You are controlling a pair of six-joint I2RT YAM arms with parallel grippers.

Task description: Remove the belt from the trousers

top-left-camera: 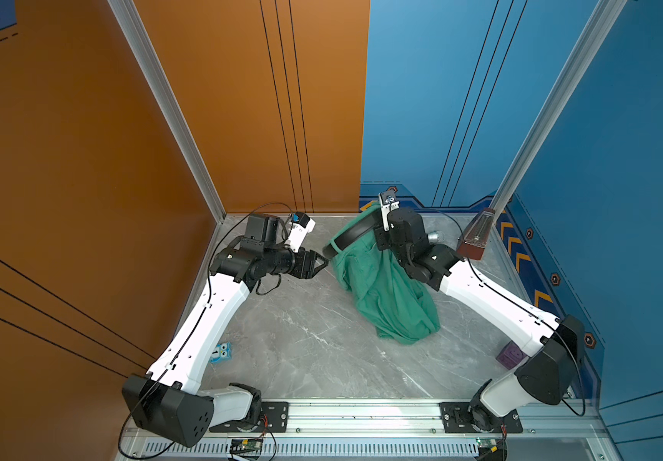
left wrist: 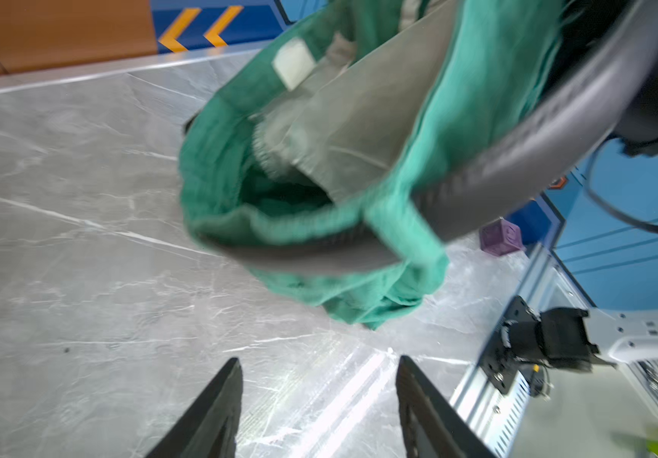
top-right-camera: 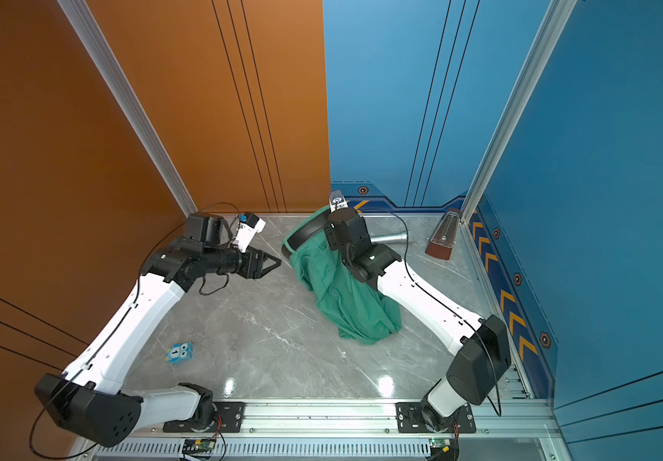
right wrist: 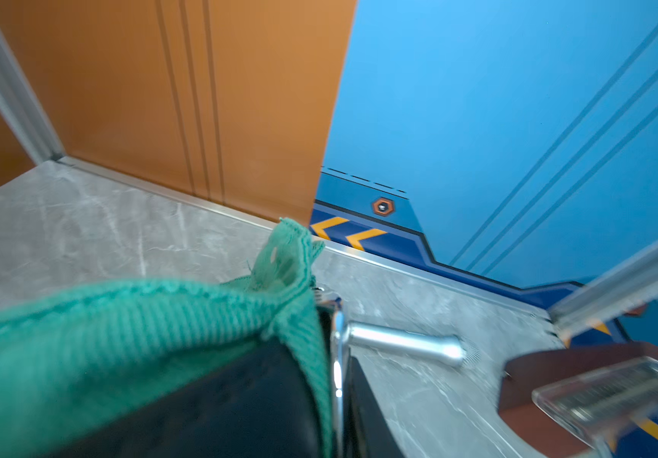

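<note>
Green trousers [top-left-camera: 377, 292] hang from my right gripper [top-left-camera: 385, 230] toward the table, their waistband raised, the dark belt [top-left-camera: 350, 234] still along it. In the right wrist view green waistband cloth [right wrist: 153, 328], the black belt [right wrist: 206, 404] and its silver buckle [right wrist: 338, 366] are at the bottom, the right gripper shut on them, its fingers mostly hidden. My left gripper is open and empty, left of the waistband; in its wrist view the blurred belt and cloth loom above the fingers.
A silver cylinder [right wrist: 401, 342] lies at the back behind the trousers. A brown object with a clear top [top-right-camera: 440, 242] stands back right. A blue item [top-right-camera: 179, 352] sits front left, a purple cube [left wrist: 500, 236] front right. The left middle floor is clear.
</note>
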